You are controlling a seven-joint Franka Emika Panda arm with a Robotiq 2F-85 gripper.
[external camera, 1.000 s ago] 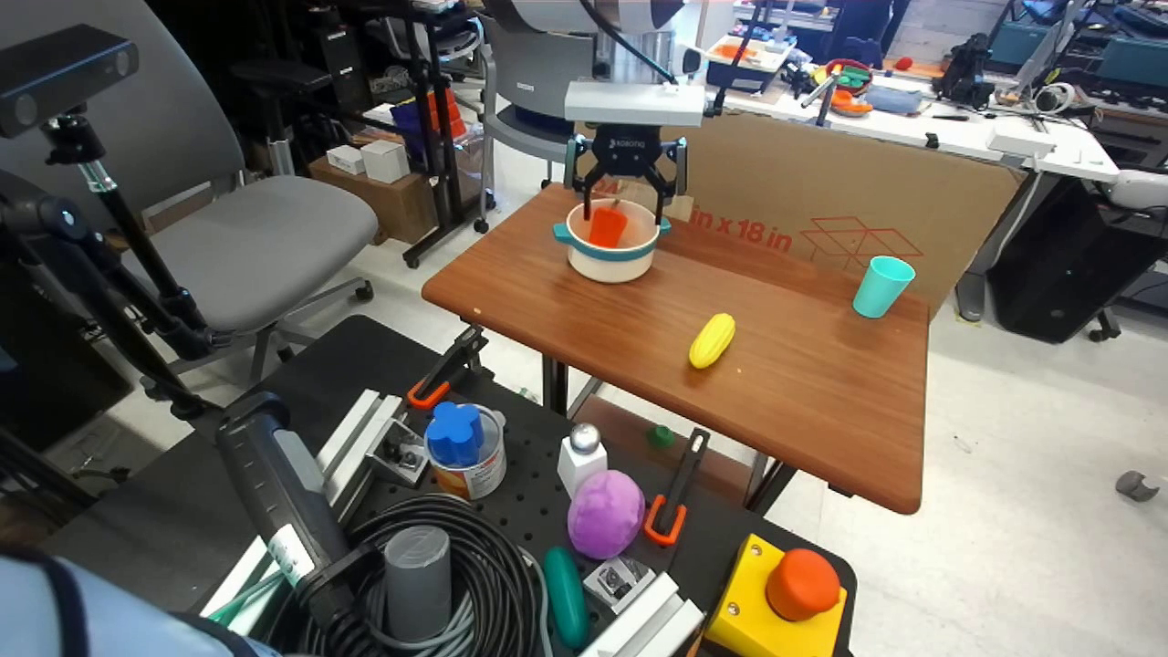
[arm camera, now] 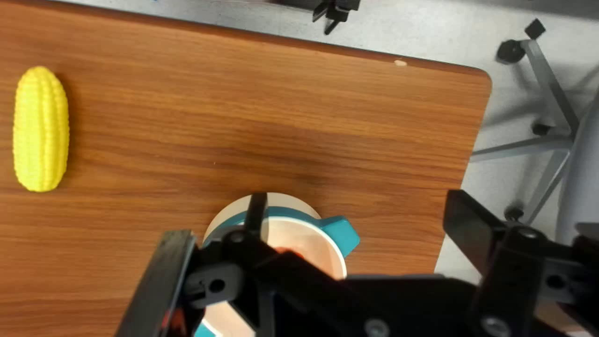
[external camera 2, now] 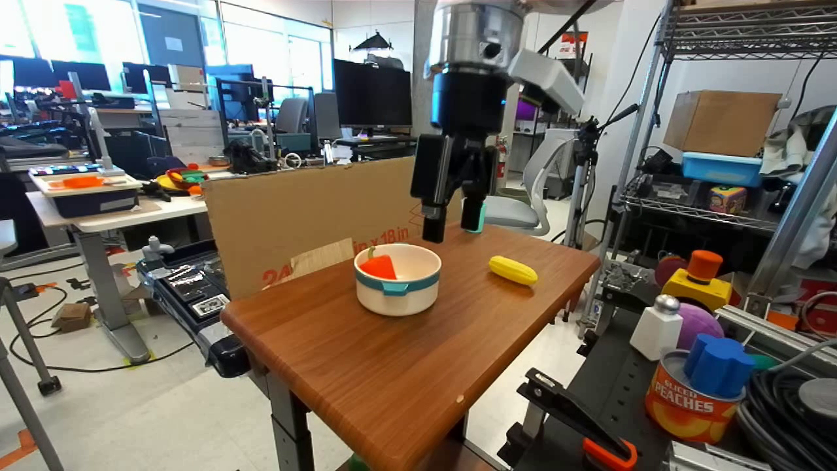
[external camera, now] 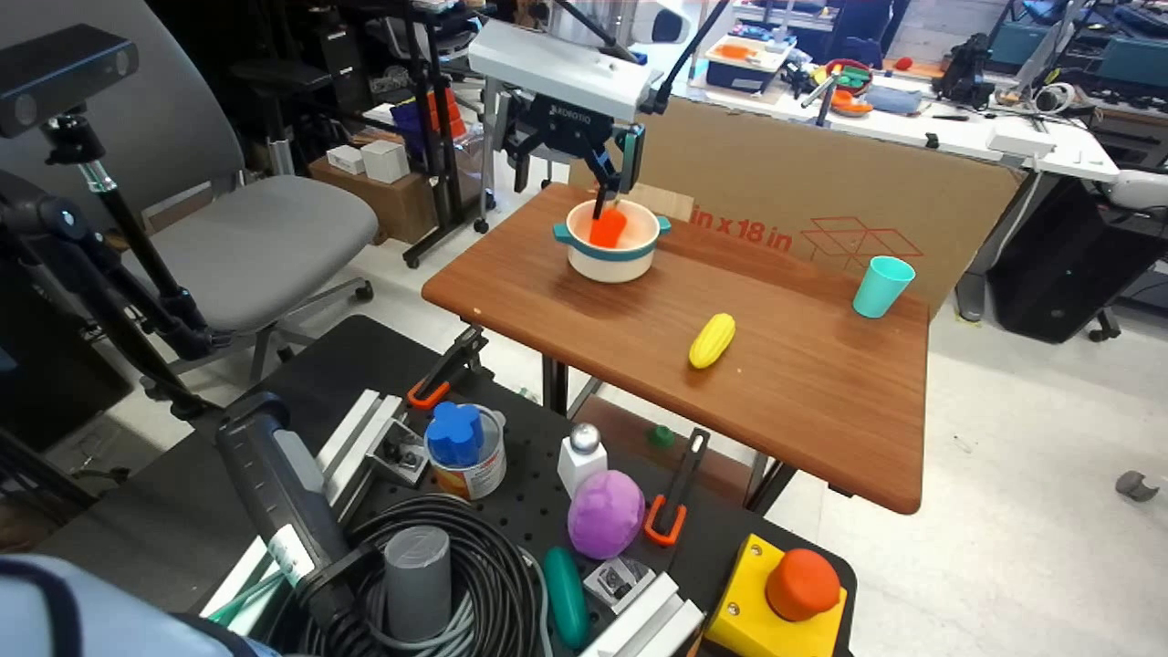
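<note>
My gripper (external camera: 559,191) hangs open above the table's far left end, its fingers wide apart with nothing between them. A cream pot (external camera 2: 398,302) with a teal band and teal handles stands upright below it. Inside the pot lies an orange-red toy vegetable (external camera: 609,226) with a green stem. The wrist view shows the pot (arm camera: 292,203) partly hidden behind my gripper, with only a sliver of the red piece in sight. A yellow toy corn (arm camera: 41,129) lies on bare wood, well apart from the pot.
A turquoise cup (external camera: 882,286) stands at the table's far right. A cardboard panel (external camera 2: 314,205) rises along the back edge. The wooden table (external camera: 788,405) is clear around the corn and in front of the pot.
The gripper has moved left in exterior view 1, from over the pot to its left side, and has turned and tilted. Pot, red piece, corn and cup have stayed put.
</note>
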